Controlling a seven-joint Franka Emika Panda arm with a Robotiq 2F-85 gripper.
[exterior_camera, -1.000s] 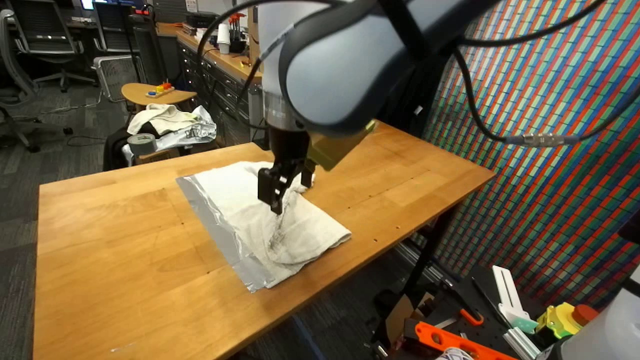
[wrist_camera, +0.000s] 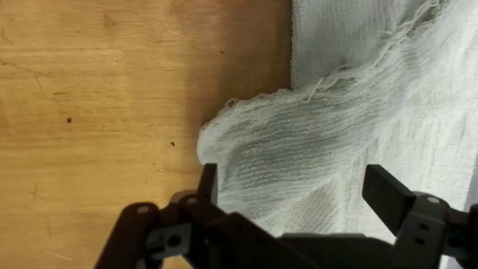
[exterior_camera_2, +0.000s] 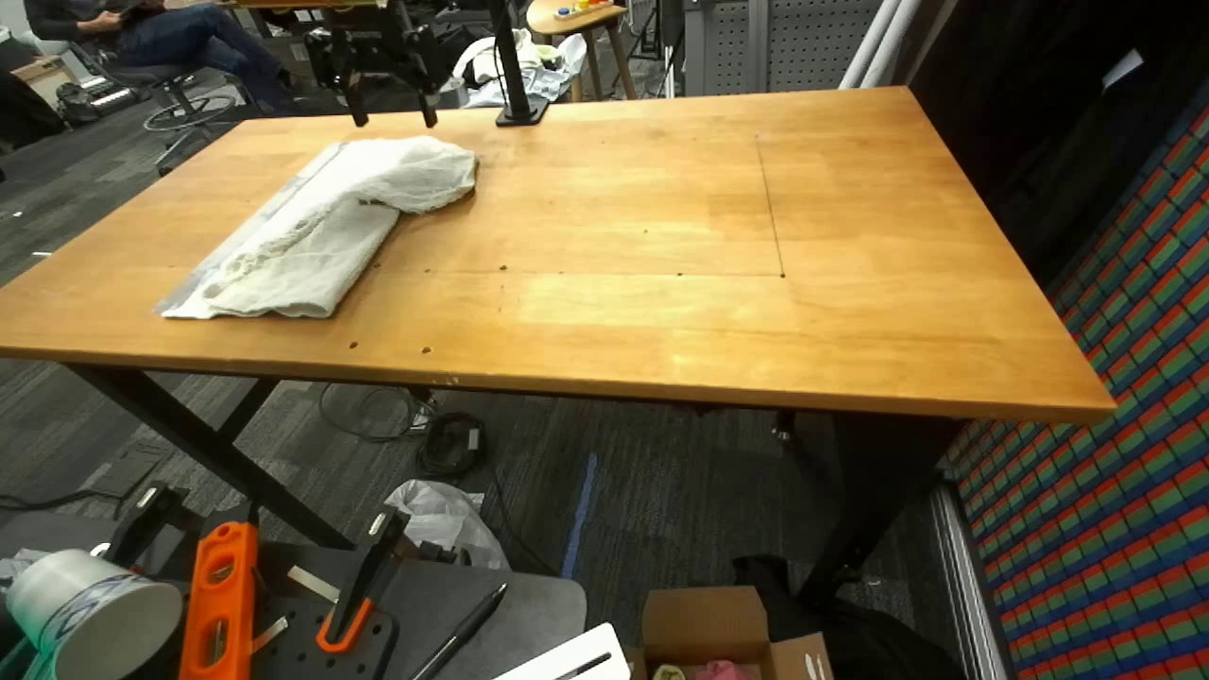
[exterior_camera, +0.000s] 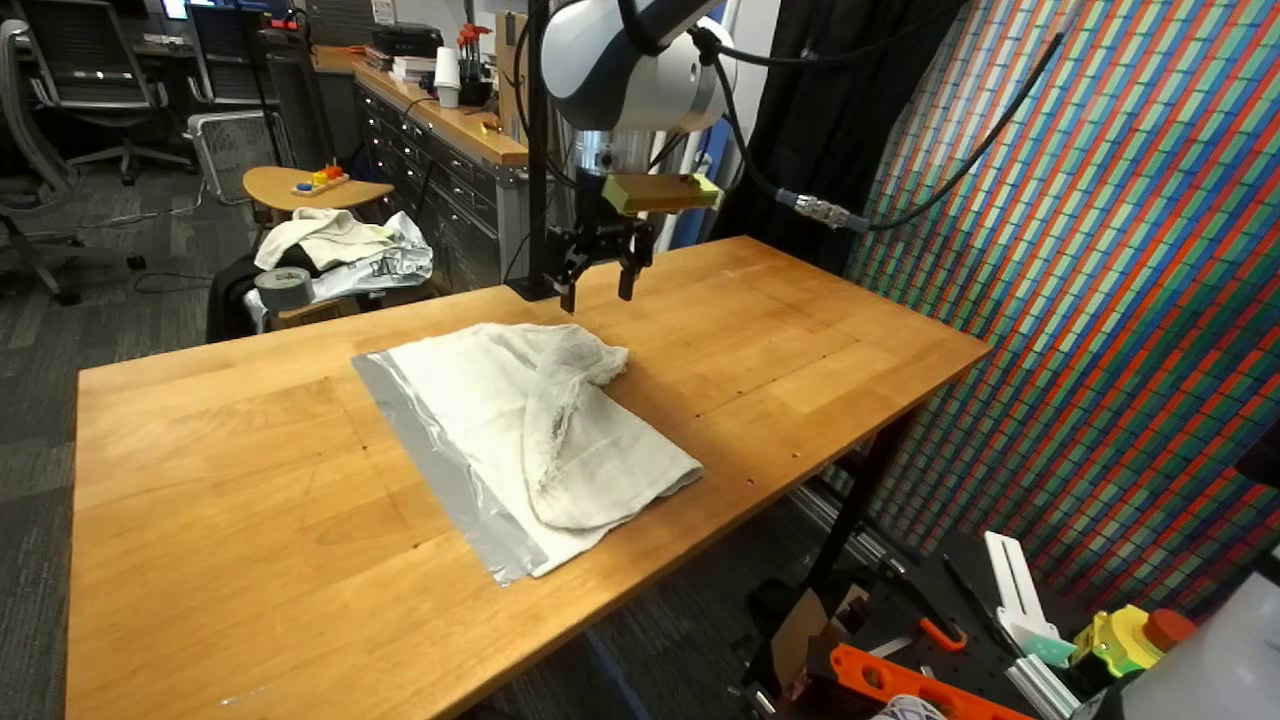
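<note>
A white cloth (exterior_camera: 468,384) with a frayed edge lies on the wooden table (exterior_camera: 240,480), one part folded loosely over the rest. Along one long side of it runs a silver-grey strip (exterior_camera: 438,462). In exterior view 1 my gripper (exterior_camera: 597,300) hangs above the table by the cloth's far end, its fingers spread and nothing between them. Seen from the wrist, the folded part of the cloth (wrist_camera: 286,157) lies beneath the open fingers, its frayed edge crossing over a flatter layer. From the other side, the gripper (exterior_camera_2: 393,119) stands behind the cloth (exterior_camera_2: 340,215).
A black post (exterior_camera_2: 521,108) is fixed at the table's back edge, close to my gripper. Bare tabletop extends widely to both sides of the cloth. Clamps and an orange tool (exterior_camera_2: 219,601) lie on a separate surface in front of the table.
My gripper has moved up and away from over the cloth's middle toward its far end. The wrist has also turned. The cloth's overall place on the table is the same.
</note>
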